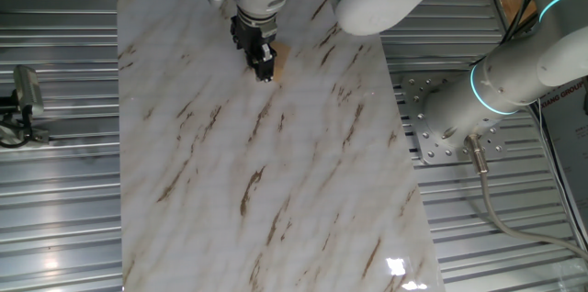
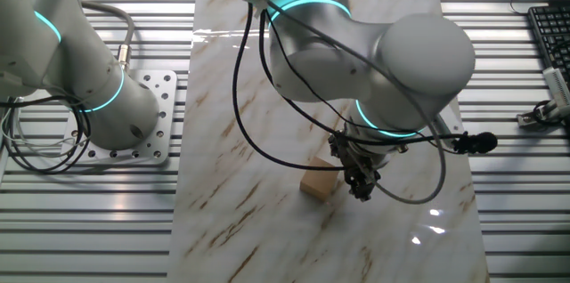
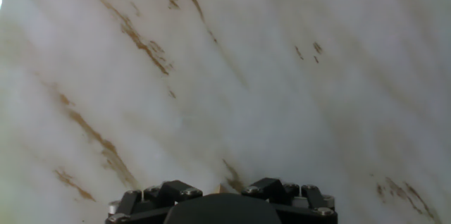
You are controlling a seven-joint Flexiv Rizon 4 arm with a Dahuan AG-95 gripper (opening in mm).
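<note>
A light-brown block [image 2: 318, 182] rests on the marble-patterned table. My gripper [image 2: 361, 190], black and pointing down, is low beside it and covers part of it in exterior view 2. From exterior view 1, the block [image 1: 281, 61] shows only partly behind the gripper [image 1: 264, 73]. Along the wrist view's bottom edge, the two black finger linkages stand apart, with a tiny tan patch between them that could be the block. A dark housing hides the lower fingers there, so whether they stand open or touch the block cannot be made out.
The marble-patterned tabletop [image 1: 303, 173] is otherwise clear, with wide free room around the block. Loose black cables [image 2: 239, 96] loop from the arm close to the block in exterior view 2. Ribbed metal surfaces [image 1: 55, 209] flank the table.
</note>
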